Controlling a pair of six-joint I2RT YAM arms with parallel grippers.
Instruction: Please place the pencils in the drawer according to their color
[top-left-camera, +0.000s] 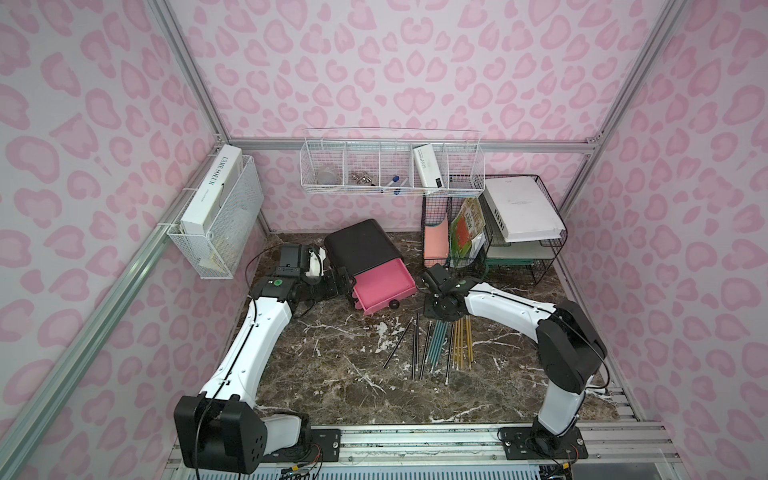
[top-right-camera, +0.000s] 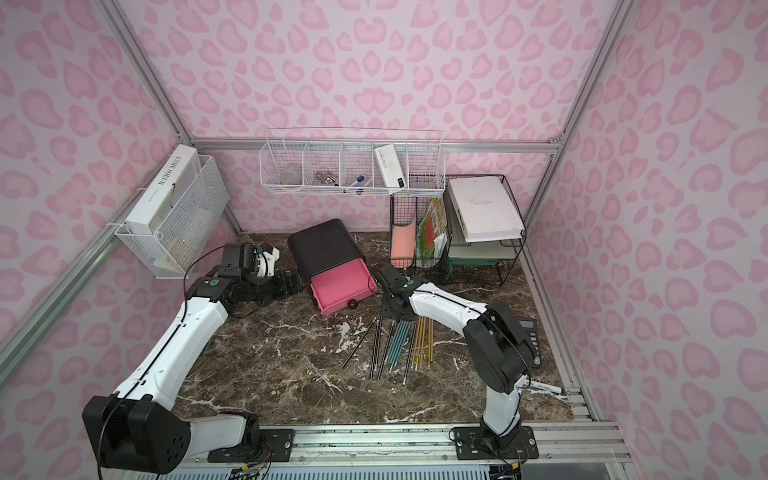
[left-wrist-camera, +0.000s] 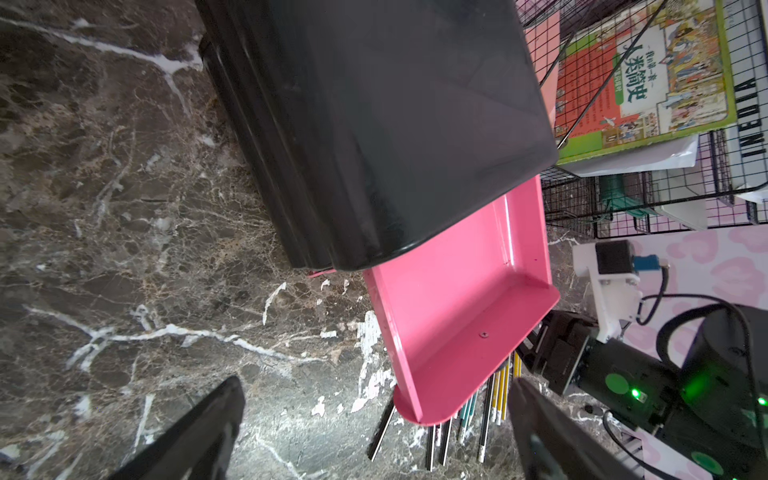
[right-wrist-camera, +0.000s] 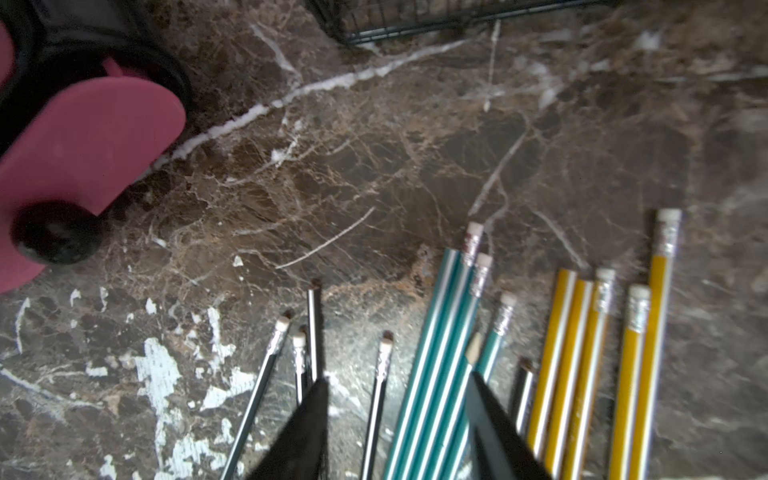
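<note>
A black box with an open pink drawer (top-left-camera: 382, 281) sits at the back middle; the drawer is empty in the left wrist view. In front lie black pencils (right-wrist-camera: 256, 392), teal pencils (right-wrist-camera: 424, 360) and yellow pencils (right-wrist-camera: 656, 336), roughly grouped by colour. My left gripper is open just left of the drawer, nothing between its blurred fingers. My right gripper hovers over the black and teal pencils, its fingers apart at either side of the teal ones; whether any is between the tips in depth is unclear, but none appears lifted.
A black wire rack (top-left-camera: 520, 256) with books and boxes stands at the back right. White wire baskets (top-left-camera: 232, 256) hang on the left and back walls. A calculator (top-right-camera: 529, 340) lies at the right. The front of the marble table is clear.
</note>
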